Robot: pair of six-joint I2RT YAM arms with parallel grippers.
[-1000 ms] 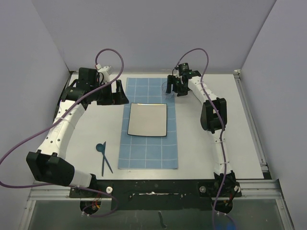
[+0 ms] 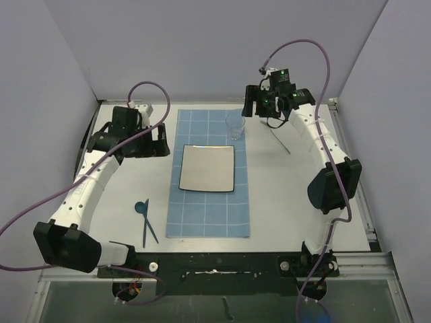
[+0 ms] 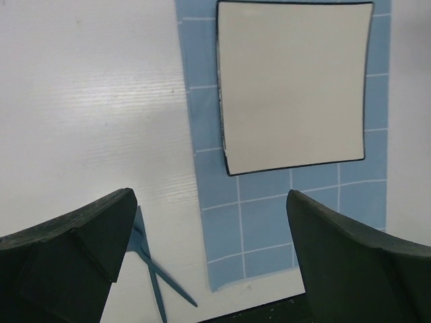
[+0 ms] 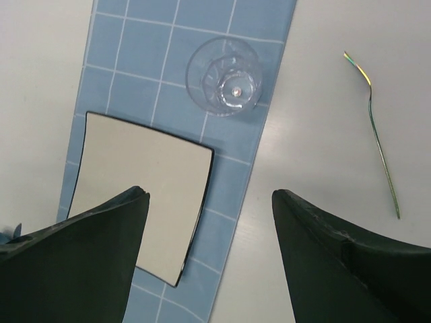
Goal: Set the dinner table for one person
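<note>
A square white plate with a dark rim (image 2: 207, 168) lies on the blue checked placemat (image 2: 207, 219). On the mat's far right corner stands a clear glass (image 4: 225, 77). Left of the mat, on the bare table, a dark blue spoon (image 2: 140, 208) and a second slim blue utensil (image 2: 152, 230) cross each other. My left gripper (image 2: 160, 142) hangs open and empty over the table, left of the plate. Open too, my right gripper (image 2: 251, 101) is above the glass's right side, with nothing between its fingers.
Right of the mat lies a thin, shiny green-gold stick-like item (image 4: 378, 134), partly covered by the right arm in the top view. The table's right side (image 2: 283, 202) is clear except for the thin green-gold stick. Walls close in the back and sides.
The right gripper has come up and away from the glass, which now stands free on the mat. My left gripper has shifted slightly left and toward the front.
</note>
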